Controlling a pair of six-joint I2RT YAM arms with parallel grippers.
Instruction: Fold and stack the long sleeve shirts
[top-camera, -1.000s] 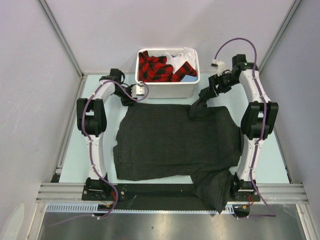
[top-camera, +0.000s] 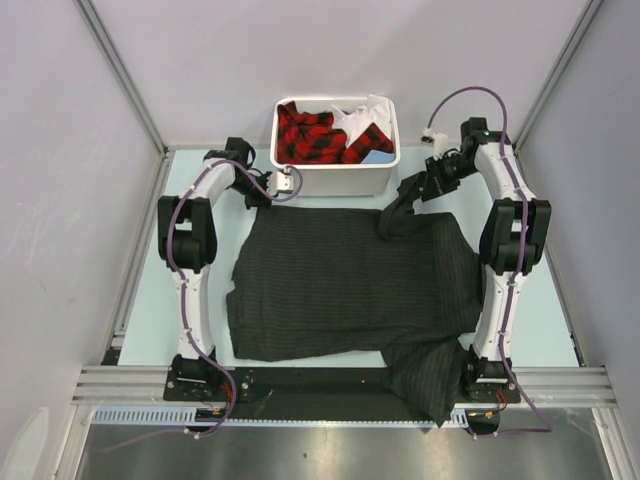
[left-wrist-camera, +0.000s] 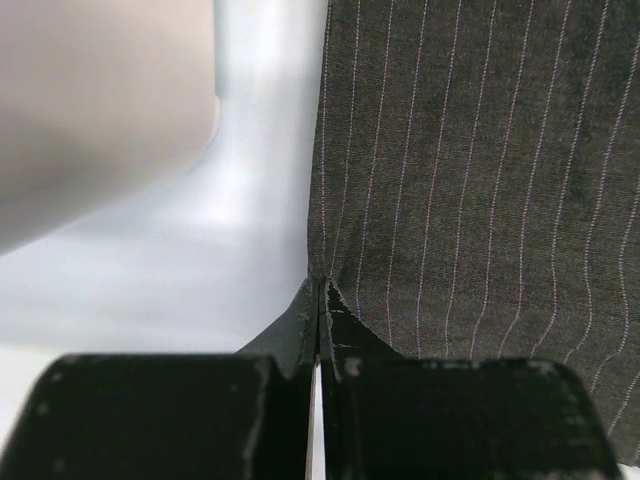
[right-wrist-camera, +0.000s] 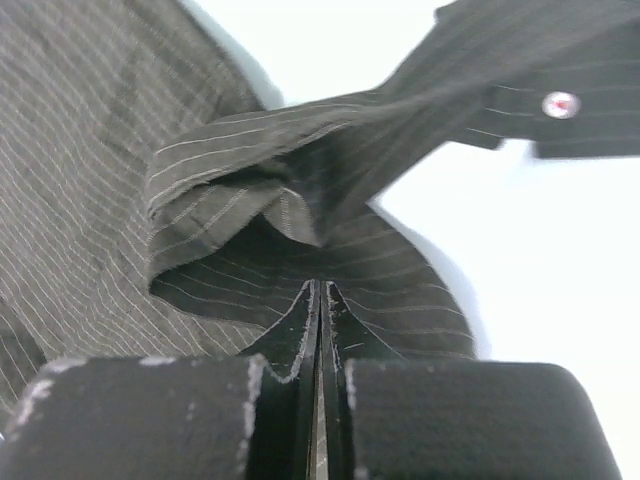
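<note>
A dark pinstriped shirt (top-camera: 340, 270) lies spread across most of the table, one sleeve (top-camera: 432, 375) hanging over the front edge. Its other sleeve (right-wrist-camera: 240, 140) is bunched and folded over at the back right, its cuff with a button (right-wrist-camera: 561, 105) pointing outward. At the back left corner of the shirt, my left gripper is shut, with the cloth's corner pinched at the tips. My right gripper is shut too, nothing between its fingers, above the bunched sleeve.
Behind the shirt stands a white bin (top-camera: 345, 180) holding red-and-black plaid, white and blue clothes. It rises close beside both grippers. Bare white table (top-camera: 190, 315) shows in strips left and right of the shirt.
The right one has moved a little over the bunched sleeve. The sleeve remains bunched.
</note>
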